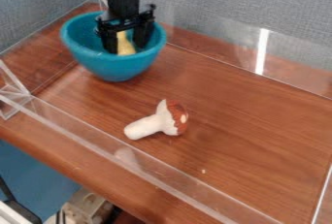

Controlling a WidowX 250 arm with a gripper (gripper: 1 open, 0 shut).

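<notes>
A teal bowl [108, 61] stands at the upper left of the wooden surface. My gripper [123, 28] is lowered into it, open, around a yellow object [124, 45] that is partly hidden by the gripper. A toy mushroom [154, 122] with a white stem and red-brown cap lies on its side near the middle.
Clear low walls edge the wooden surface [253, 141], with a grey padded wall behind. The right half of the surface is clear. Some dark and beige items lie outside at the lower left.
</notes>
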